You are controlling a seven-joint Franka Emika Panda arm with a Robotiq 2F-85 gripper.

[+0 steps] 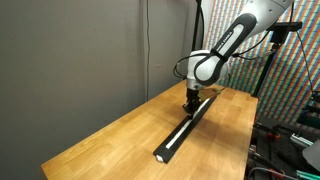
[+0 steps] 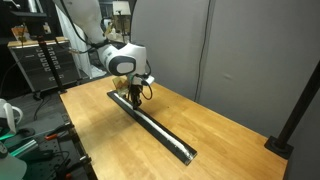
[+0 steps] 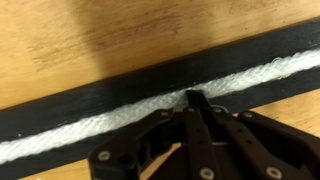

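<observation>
A long black strip (image 3: 110,92) lies on the wooden table, with a white rope (image 3: 65,134) running along its middle. In exterior view 1 the strip (image 1: 164,152) stretches from the near part of the table back toward the arm. My gripper is shut, its fingertips low over the rope in the wrist view. The fingers cover part of the rope, and no rope is seen between them. Exterior view 2 has the gripper (image 2: 134,105) over the far half of the strip (image 2: 180,149), pointing down.
Bare wooden table (image 1: 100,150) lies on both sides of the strip. A grey wall panel (image 1: 80,70) stands behind the table. Dark equipment (image 1: 295,150) sits by the table's right edge in exterior view 1.
</observation>
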